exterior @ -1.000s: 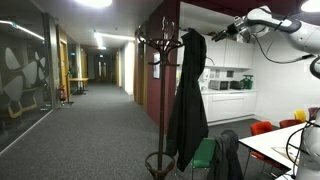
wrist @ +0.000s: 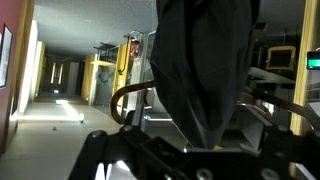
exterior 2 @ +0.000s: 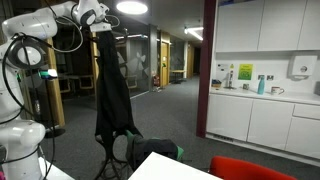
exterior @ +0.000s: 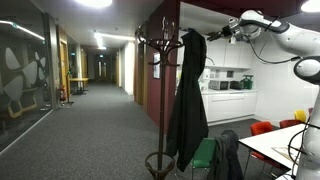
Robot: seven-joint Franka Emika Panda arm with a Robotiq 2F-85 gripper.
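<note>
A long black coat hangs from the top of a dark wooden coat rack. In the second exterior view the coat hangs at left, below the raised arm. My gripper is high up, close to the coat's top on the kitchen side. The wrist view looks upside down: the coat's dark cloth narrows toward the open gripper, whose fingers stand wide apart on either side of its tip. Whether the cloth lies between the fingers or just beyond them, I cannot tell.
A green chair with a dark garment over or beside it stands below. A white table and red chair are near the robot. Curved rack hooks flank the cloth. The corridor floor is clear.
The arm at the right edge of the first exterior view sits very slightly lower. The coat and rack look unchanged.
</note>
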